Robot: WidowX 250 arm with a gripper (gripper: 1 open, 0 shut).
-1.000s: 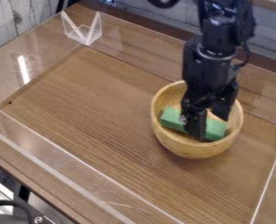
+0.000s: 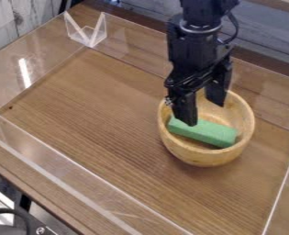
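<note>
A round cream bowl (image 2: 203, 154) sits on the right part of the wooden table, with a green rectangular block (image 2: 203, 132) lying inside it. My black gripper (image 2: 201, 106) is above the bowl's back-left part, its two fingers spread apart and pointing down, the left one near the bowl's rim. I see nothing held between them; the block lies below on the bowl's floor.
The wooden table (image 2: 85, 138) is clear across the left and front. A clear plastic V-shaped stand (image 2: 85, 30) stands at the back left. A grey ledge runs along the back, and dark cables show at the lower left edge.
My gripper has risen and moved left from down in the bowl, its fingers now wider apart in view. The green block shows more fully in the bowl.
</note>
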